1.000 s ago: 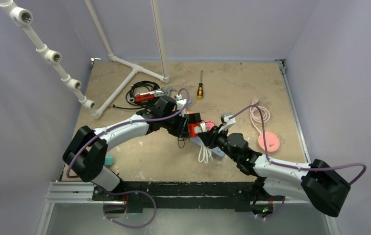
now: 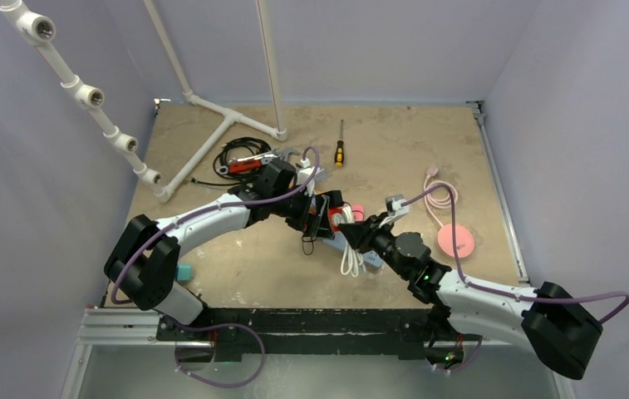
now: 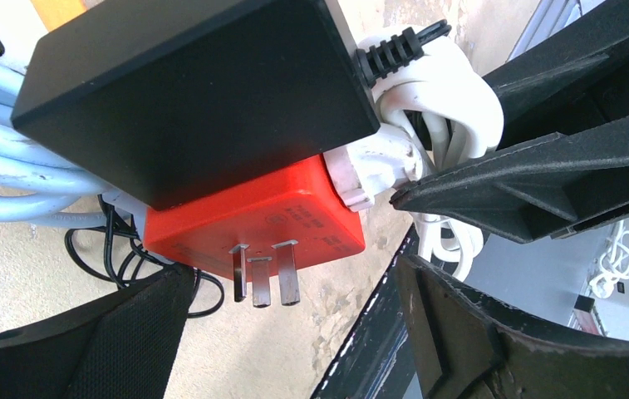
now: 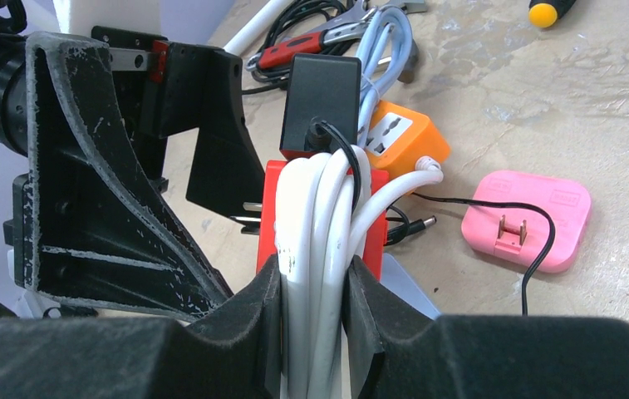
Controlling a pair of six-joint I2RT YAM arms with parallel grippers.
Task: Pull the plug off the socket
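A red adapter [image 3: 253,216] with metal prongs sits under a black power brick [image 3: 194,91]; a white plug [image 3: 369,170] is fitted in its side, with a bundled white cord [image 4: 311,224] hanging from it. My left gripper is open, its fingers either side of the red adapter's prongs. My right gripper has its fingertips around the white cord bundle in the right wrist view; whether it grips it firmly is unclear. In the top view both grippers meet at the middle of the board.
An orange adapter [image 4: 402,133] and a pink adapter [image 4: 527,220] lie close behind. Tools and black cables [image 2: 244,166] are at the back left, a screwdriver [image 2: 340,154] at the back, a pink coiled cord [image 2: 442,191] at the right. The front left of the board is mostly clear.
The right arm has shifted slightly right and toward the front, with the white cord at its fingers. The left gripper has moved very slightly.
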